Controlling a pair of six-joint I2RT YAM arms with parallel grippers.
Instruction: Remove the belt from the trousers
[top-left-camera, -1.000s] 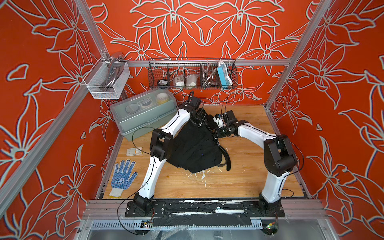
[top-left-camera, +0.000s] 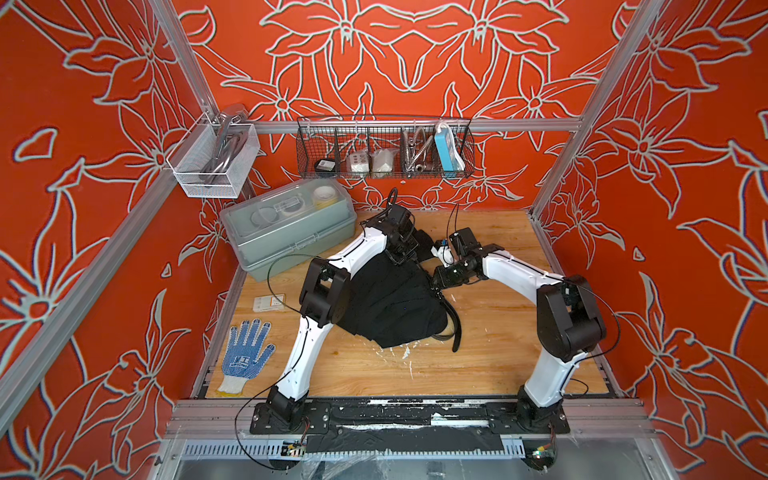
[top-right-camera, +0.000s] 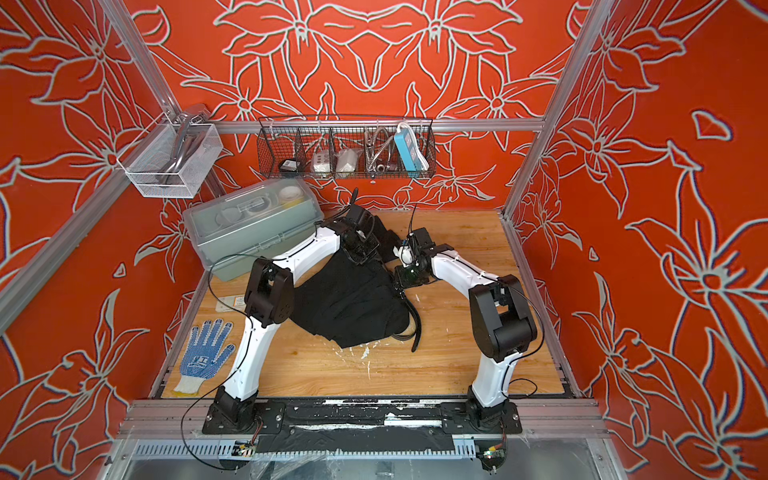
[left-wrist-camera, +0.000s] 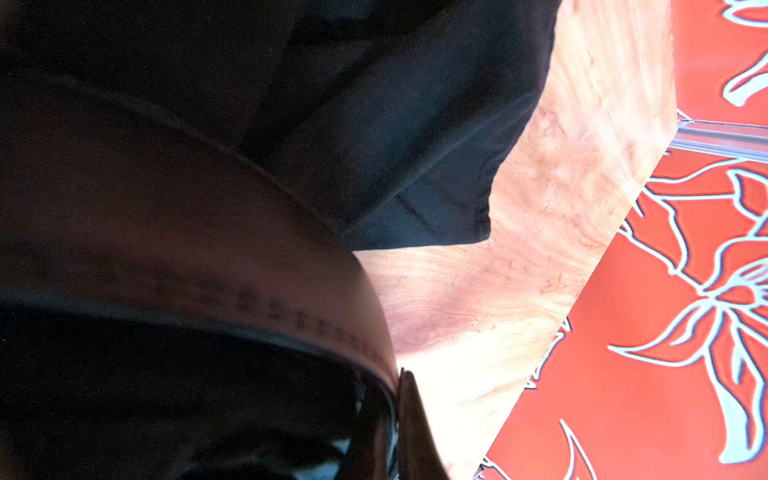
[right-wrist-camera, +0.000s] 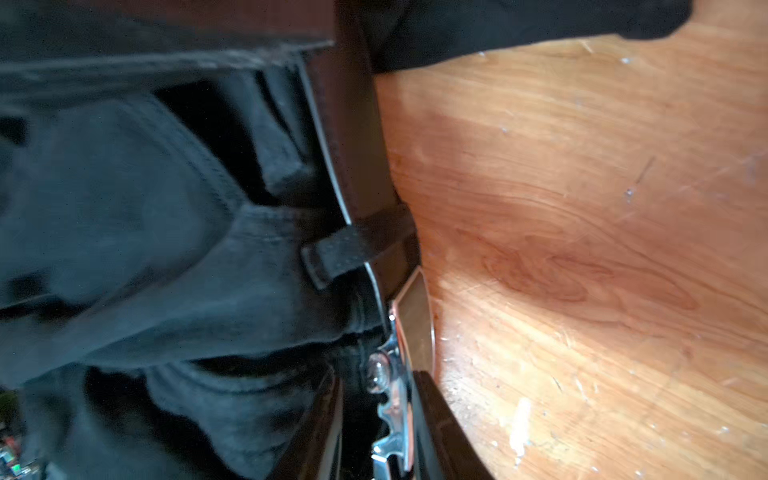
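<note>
Black trousers (top-left-camera: 384, 308) lie bunched on the wooden table, the dark belt (top-left-camera: 452, 320) along their right side, its end loose toward the front. My left gripper is shut at the belt near the trousers' upper part; in the left wrist view the strap runs into its fingertips. My right gripper is open over the metal buckle (right-wrist-camera: 392, 376), a finger on either side of it. Above the buckle, a fabric loop (right-wrist-camera: 352, 244) crosses the belt. The top views show both grippers close together, the left one farther back.
A grey toolbox (top-left-camera: 288, 228) stands at the back left. A blue dotted glove (top-left-camera: 248, 352) and a small pale item (top-left-camera: 269, 302) lie on the left. Wire baskets (top-left-camera: 384, 152) hang on the back wall. The table is clear at the front and right.
My left gripper has moved slightly toward the front and right. My right gripper has shifted forward and right, and the trousers and belt end have shifted slightly toward the front.
</note>
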